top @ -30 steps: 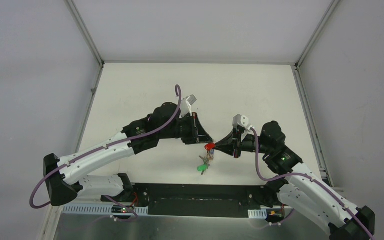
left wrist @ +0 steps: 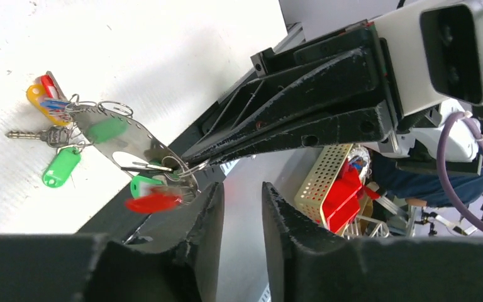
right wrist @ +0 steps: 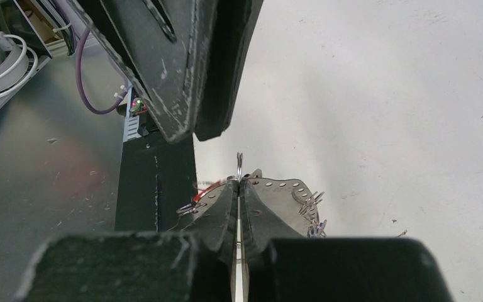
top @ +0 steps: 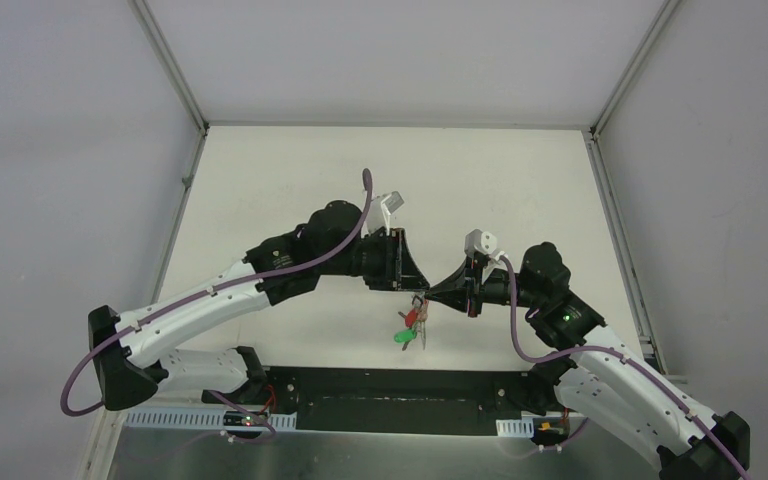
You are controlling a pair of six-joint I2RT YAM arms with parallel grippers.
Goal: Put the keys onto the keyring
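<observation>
A perforated metal plate [right wrist: 277, 198] with several rings and keys hangs from my right gripper, which is shut at its edge by an upright ring [right wrist: 239, 163]. In the left wrist view the plate carries green [left wrist: 60, 168], red [left wrist: 154, 202] and yellow tags, the red one blurred. My left gripper is part open just beside the plate and ring, with nothing visible between its fingertips. In the top view both grippers nearly meet above the cluster of keys [top: 410, 322].
The white table [top: 390, 170] is otherwise clear. Its dark front edge [top: 390, 400] lies below the arms. A yellow basket [left wrist: 311, 189] stands off the table in the left wrist view.
The left gripper has shifted slightly, toward the front, near the right gripper. The red tag has swung down from between the grippers. The right arm has stayed still.
</observation>
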